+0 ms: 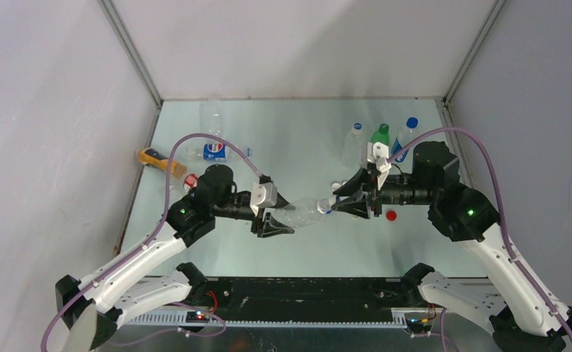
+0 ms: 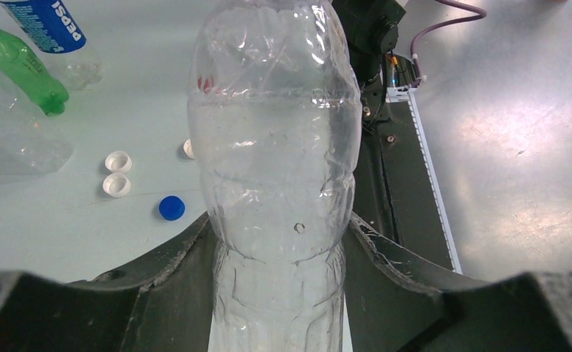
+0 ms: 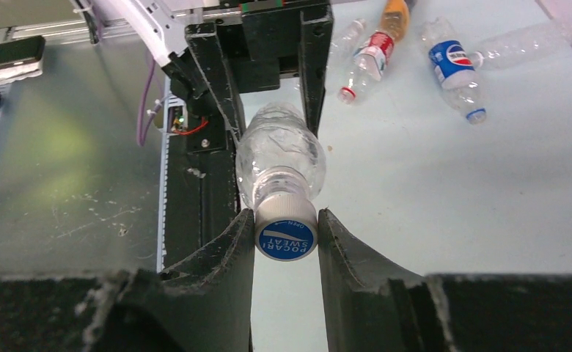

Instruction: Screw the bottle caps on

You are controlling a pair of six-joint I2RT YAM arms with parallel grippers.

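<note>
A clear bottle (image 1: 298, 213) (image 2: 274, 139) is held horizontally in mid-air between the arms. My left gripper (image 1: 276, 218) is shut on its body. At the bottle's neck, my right gripper (image 1: 339, 199) is shut on a white cap (image 3: 285, 236) with a blue top, which sits at the mouth; whether it is threaded on cannot be told. On the table lie white caps (image 2: 117, 184), a blue cap (image 2: 171, 207) and a red cap (image 1: 391, 215).
Bottles lie at the back left, including a Pepsi bottle (image 1: 215, 152) and an orange-labelled one (image 1: 151, 158). Clear, green (image 1: 380, 134) and blue-capped bottles stand at the back right. The front middle of the table is clear.
</note>
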